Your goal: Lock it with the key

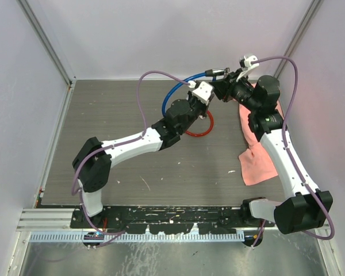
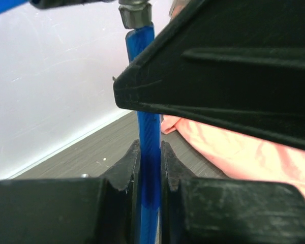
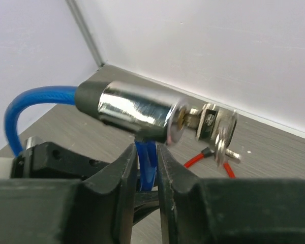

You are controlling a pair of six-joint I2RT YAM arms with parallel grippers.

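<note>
A blue cable lock (image 1: 173, 95) is held up in the air between my two grippers. Its silver barrel (image 3: 134, 109) lies crosswise above my right gripper, with a key (image 3: 221, 137) standing out of its end. My left gripper is shut on the straight length of blue cable (image 2: 149, 132) below a metal ferrule (image 2: 135, 14). Between the right fingers the blue cable also shows, close to both; whether they press on it cannot be told. A black right finger (image 2: 218, 76) crosses in front of the cable in the left wrist view.
On the table lies a red cable (image 1: 206, 133) in a loop under the grippers. Pink cloth (image 1: 256, 164) covers the table's right side. The left and front of the wooden table (image 1: 121, 178) are mostly clear.
</note>
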